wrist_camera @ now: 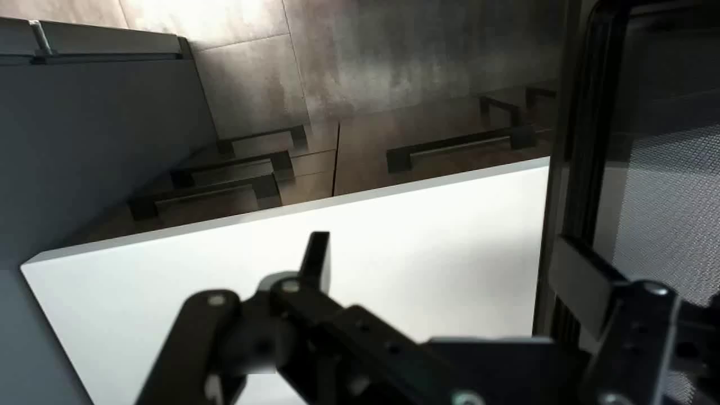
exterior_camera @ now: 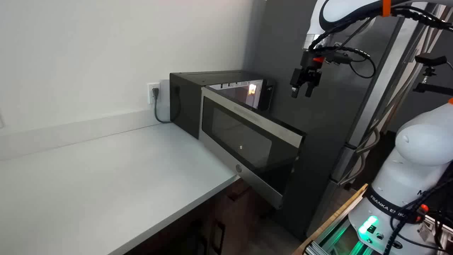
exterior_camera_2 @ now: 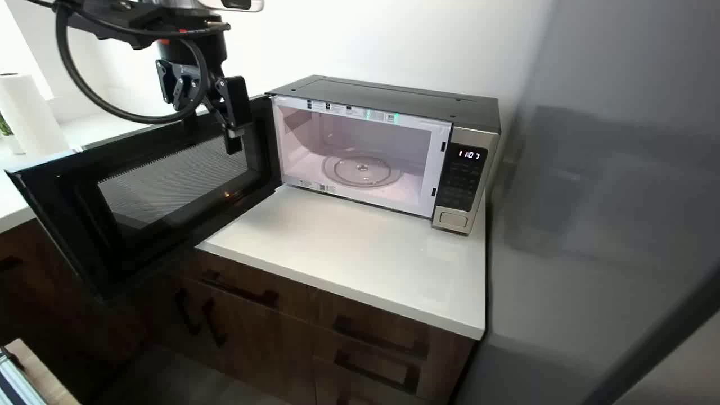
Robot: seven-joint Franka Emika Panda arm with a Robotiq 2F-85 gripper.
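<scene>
My gripper [exterior_camera: 302, 92] hangs fingers-down in the air, in front of the microwave [exterior_camera_2: 385, 97] and above its open door [exterior_camera: 276, 125]. In the wrist view the two fingers of the gripper stand wide apart, with only the white counter showing between them. One finger [wrist_camera: 581, 287] overlaps the door's edge there; whether they touch, I cannot tell. The door is swung far out to the left in exterior view 2. Inside the lit cavity sits a glass turntable [exterior_camera_2: 362, 171], with nothing on it.
Bare white counter [exterior_camera_2: 351, 250] lies before the microwave, and more clear counter [exterior_camera: 106, 182] stretches behind the door. A tall grey fridge [exterior_camera_2: 594, 169] closes off the right side. Dark drawer handles [wrist_camera: 459, 143] stick out below the counter edge. A paper towel roll [exterior_camera_2: 30, 115] stands far left.
</scene>
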